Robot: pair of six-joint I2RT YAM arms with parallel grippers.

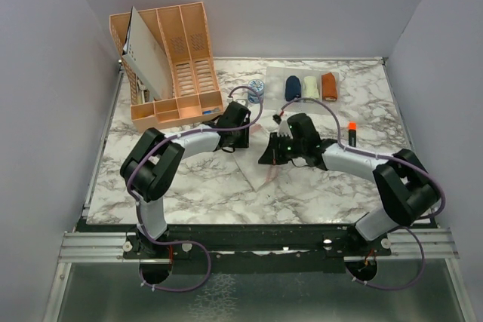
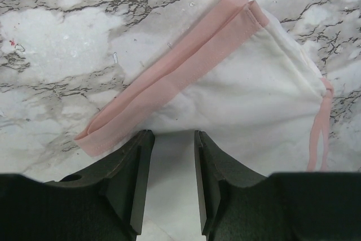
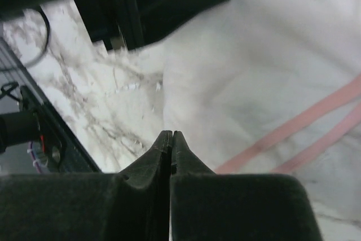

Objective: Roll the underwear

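Note:
The white underwear [image 1: 251, 165] with pink trim lies flat on the marble table, between my two arms. In the left wrist view its pink waistband [image 2: 169, 83] runs diagonally and the white cloth [image 2: 265, 100] spreads below it. My left gripper is shut on the underwear, a thick creased fold of white fabric between its slightly parted fingers. In the right wrist view, my right gripper is shut above the white cloth, fingertips together, with nothing showing between them. Pink leg trim [image 3: 304, 119] lies to its right.
An orange storage box [image 1: 177, 113] stands at the back left. Rolled garments, navy [image 1: 293, 87], pale green [image 1: 311, 87] and rust [image 1: 329, 87], sit in a clear tray [image 1: 275, 81]. A can [image 1: 256, 90] and an orange-capped marker [image 1: 352, 135] are nearby. The front table is free.

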